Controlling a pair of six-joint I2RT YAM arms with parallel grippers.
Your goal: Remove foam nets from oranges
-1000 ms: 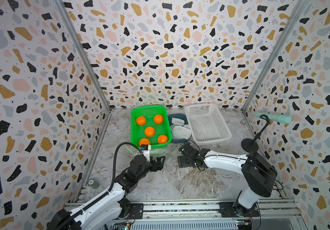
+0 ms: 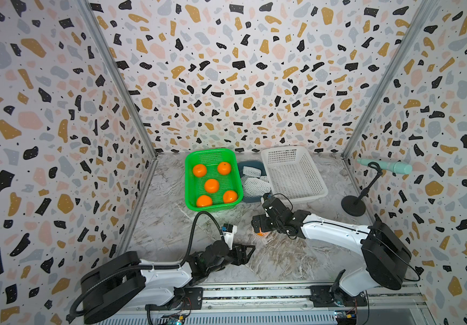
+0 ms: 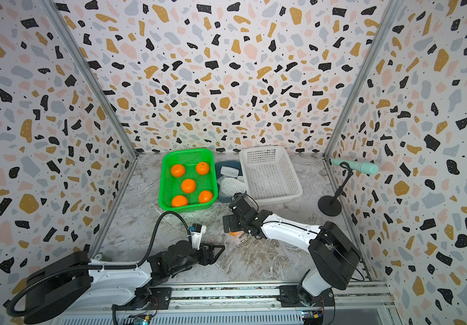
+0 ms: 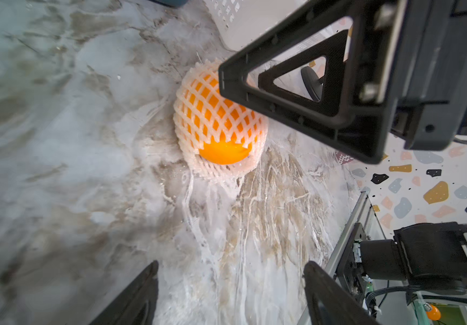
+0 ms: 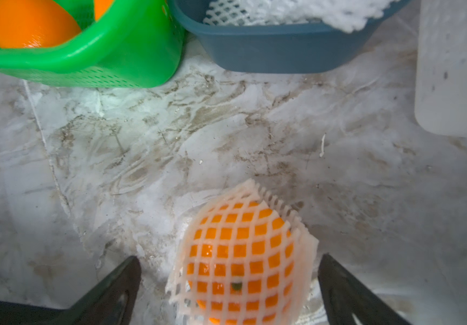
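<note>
An orange in a white foam net [image 4: 220, 119] lies on the marble table in front of the baskets, with a bare patch of peel at its lower side in the left wrist view. My right gripper [image 2: 260, 223] is just over it, open, its blurred fingertips on either side of the netted orange [image 5: 241, 260] in the right wrist view. My left gripper is lower left of the orange, apart from it, fingers spread with nothing between.
A green basket [image 2: 188, 178] holds several bare oranges. A dark blue tub [image 5: 276, 54] holds removed nets. An empty white basket [image 2: 320, 178] stands at back right. A black stand [image 2: 352, 204] is at the right; a small round roll sits at the table's front left.
My left arm has swung down and to the right, toward the front of the netted orange. The right arm has shifted slightly toward the front right.
</note>
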